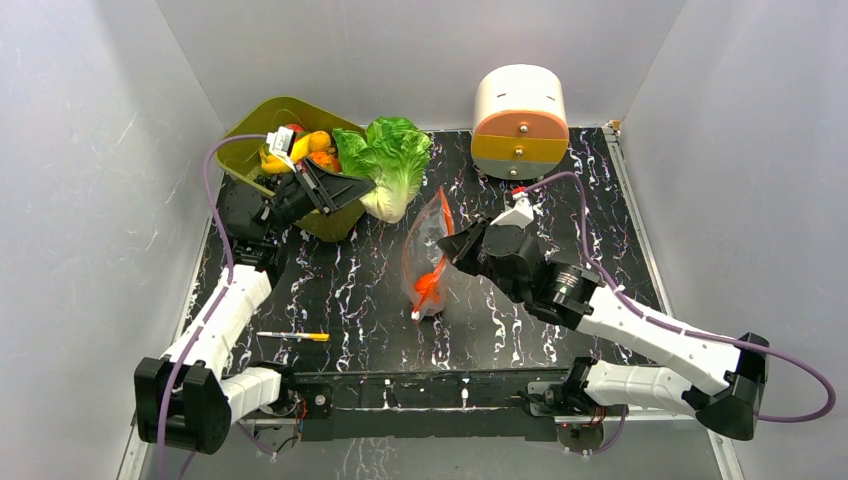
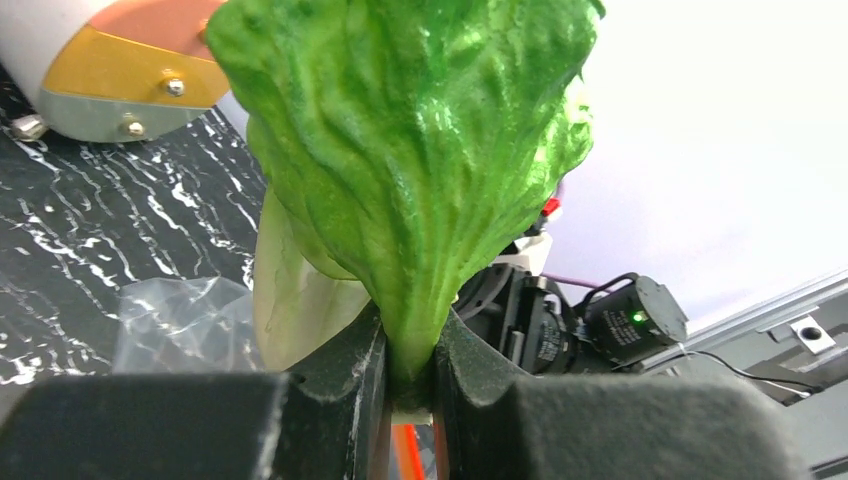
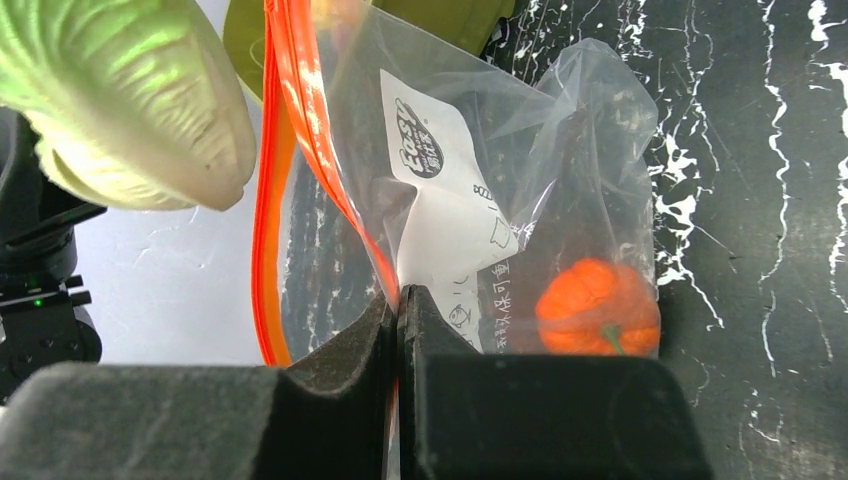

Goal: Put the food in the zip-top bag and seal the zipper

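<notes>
A leafy green lettuce (image 1: 398,160) is held up at the right side of the bin. My left gripper is shut on a leaf of it, pinched between the dark fingers. The clear zip bag (image 3: 470,160) with orange zipper edges hangs upright near the table's middle. On one of those orange edges my right gripper is shut, the thin film between its fingertips. The bag's mouth gapes toward the lettuce. Inside, low down, lies an orange pumpkin (image 3: 600,308). The lettuce's pale base (image 3: 190,160) is outside the bag and apart from it.
An olive bin (image 1: 325,222) with fruit and vegetables stands at the back left. A rounded drawer box (image 1: 519,120) sits at the back right. A yellow-capped marker (image 1: 293,336) lies at the front left. Bare table shows in front of the bin.
</notes>
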